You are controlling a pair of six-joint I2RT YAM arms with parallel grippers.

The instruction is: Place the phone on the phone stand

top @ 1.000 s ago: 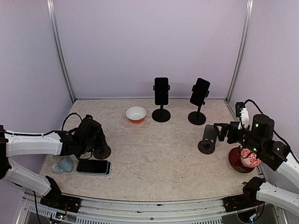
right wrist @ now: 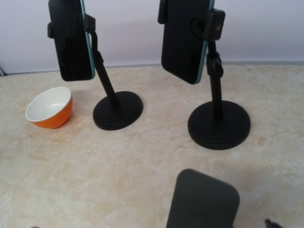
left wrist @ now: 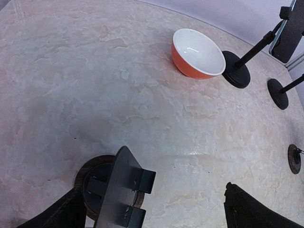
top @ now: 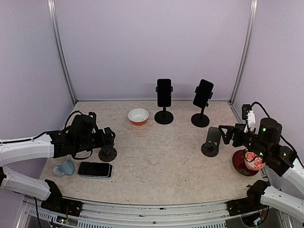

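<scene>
A black phone lies flat at the front left of the table. Behind it a dark phone stand stands under my left gripper; in the left wrist view its plate sits between the open, empty fingers. A second low stand stands at the right, below and left of my open right gripper, its plate filling the lower middle of the right wrist view. Two tall stands hold upright phones at the back.
A white and orange bowl sits at the back middle. A blue mug is at the front left edge. A red dish with a patterned bowl is at the right edge. The table's centre is clear.
My left arm has moved slightly right and up, uncovering more of the left stand. The right arm shifted very slightly; the left stand moved slightly right, and the other objects look unchanged.
</scene>
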